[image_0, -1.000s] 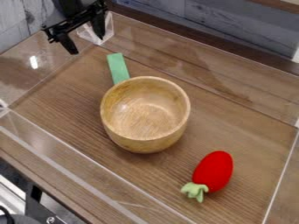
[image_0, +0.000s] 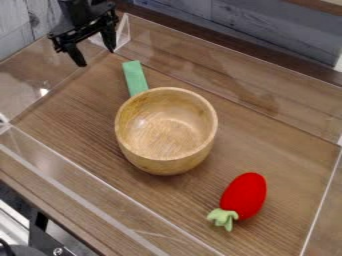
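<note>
The dark gripper (image_0: 83, 42) is at the top left of the camera view, over the left back part of the wooden table. Its fingers stand open, with nothing visible between them. A green block (image_0: 135, 78) lies to its lower right, apart from it. A large tan bowl (image_0: 166, 130) sits at the middle, just in front of the green block. A red object with a pale green top (image_0: 243, 196), resembling a strawberry, lies at the bottom right.
The table's right and back parts are otherwise clear, as is the area left of the bowl. Pale borders run along the table's edges.
The gripper looks slightly smaller than it did about a second ago. The bowl, green block and red object have not moved.
</note>
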